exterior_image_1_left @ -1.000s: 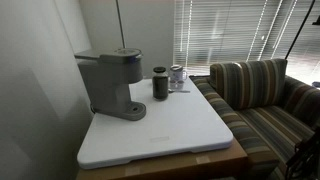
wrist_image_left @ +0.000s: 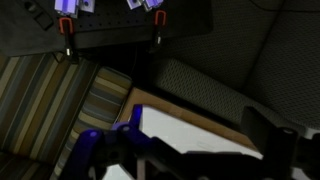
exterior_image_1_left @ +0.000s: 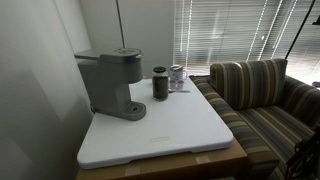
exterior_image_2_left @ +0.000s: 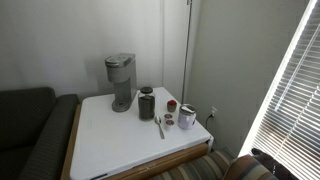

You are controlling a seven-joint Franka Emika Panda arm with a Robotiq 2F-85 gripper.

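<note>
A grey coffee maker (exterior_image_1_left: 112,85) stands on the white tabletop (exterior_image_1_left: 160,135), near the wall. Beside it is a dark jar with a black lid (exterior_image_2_left: 147,103). Farther along are a pale mug (exterior_image_2_left: 186,117), a small reddish cup or pod (exterior_image_2_left: 171,106) and a smaller round item (exterior_image_2_left: 169,119). A spoon (exterior_image_2_left: 160,128) lies by the jar. In the wrist view my gripper has its two dark fingers spread apart, with no object visible between them. A white tabletop corner shows below; the coffee items are out of that view.
A striped armchair (exterior_image_1_left: 262,95) sits beside the table, and a dark sofa (exterior_image_2_left: 35,130) is on the other side. Window blinds (exterior_image_1_left: 225,35) hang behind. The front of the tabletop is clear. A dark base with purple-lit parts (wrist_image_left: 105,15) shows in the wrist view.
</note>
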